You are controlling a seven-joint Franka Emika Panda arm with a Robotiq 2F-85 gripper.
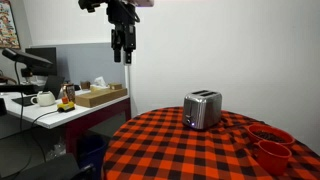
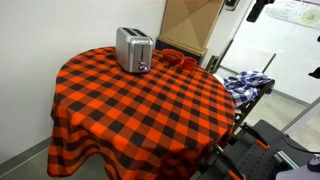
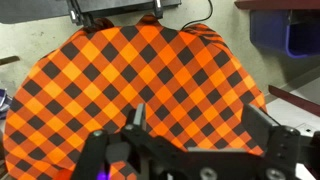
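Observation:
A silver two-slot toaster (image 1: 202, 110) stands upright on a round table covered in a red and black checked cloth (image 1: 150, 145). Beyond its far side in the second exterior view are red items (image 2: 178, 61). The first exterior view shows these as a red bowl (image 1: 286, 139) with something dark inside and a red mug (image 1: 272, 157). My gripper hangs high above the cloth, its fingers wide apart in the wrist view. Only bare cloth shows between them. The toaster is not clearly visible in the wrist view.
Left of the table, a white desk (image 1: 75, 112) holds a white mug (image 1: 43, 98), a cardboard box (image 1: 98, 96) and a small yellow-red item (image 1: 66, 99). A blue bin (image 3: 300, 38) stands on the floor. Much of the checked cloth is clear.

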